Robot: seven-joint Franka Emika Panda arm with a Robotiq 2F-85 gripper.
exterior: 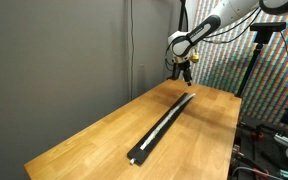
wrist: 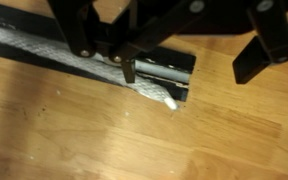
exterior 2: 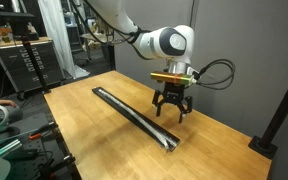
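A long black channel (exterior: pixel 142 150) lies on the wooden table, with a white braided rope (wrist: pixel 154 92) running along it. In the wrist view the rope's pale end pokes out past the channel's side, near the channel's end. My gripper stands open above that end, one dark finger (wrist: pixel 129 68) over the rope and the other finger (wrist: pixel 249 62) over bare wood. The ends of the channel and the rope show between them. From the second exterior view, the gripper (exterior 2: pixel 172 106) hangs over the table close to the channel (exterior 2: pixel 124 108), clear of it.
Bare wooden table (exterior 2: pixel 74 120) surrounds the channel on both sides. A grey wall panel (exterior: pixel 74 80) stands behind the table. A black stand (exterior: pixel 284 130) is at the right edge of the first exterior view.
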